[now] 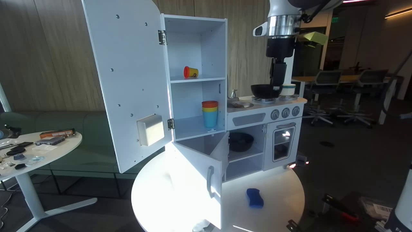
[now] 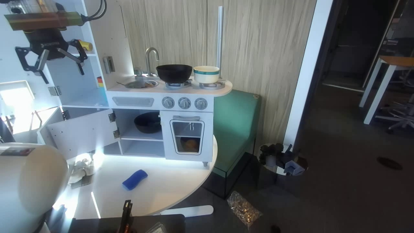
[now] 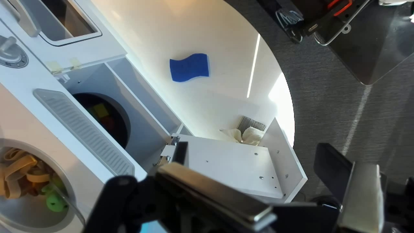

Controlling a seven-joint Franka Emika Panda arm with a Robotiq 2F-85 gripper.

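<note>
My gripper (image 2: 63, 74) hangs fingers down in the air, its two fingers spread wide apart and nothing between them. In exterior view 1 the gripper (image 1: 276, 84) is seen side-on, overlapping the black pan (image 1: 262, 91) on the stove top. Seen from the wrist, the fingers (image 3: 217, 190) frame the open lower cabinet door (image 3: 229, 159) far below. A blue sponge (image 3: 190, 67) lies on the white round table (image 2: 170, 182), well away from the gripper.
The tall cabinet door (image 1: 131, 77) stands open. Inside are a yellow cup (image 1: 191, 72) on its side and stacked cups (image 1: 210, 116). A white pot (image 2: 206, 75) sits on the stove, a dark bowl (image 2: 147, 122) in the lower cabinet, and toy food (image 3: 23, 171) in the sink.
</note>
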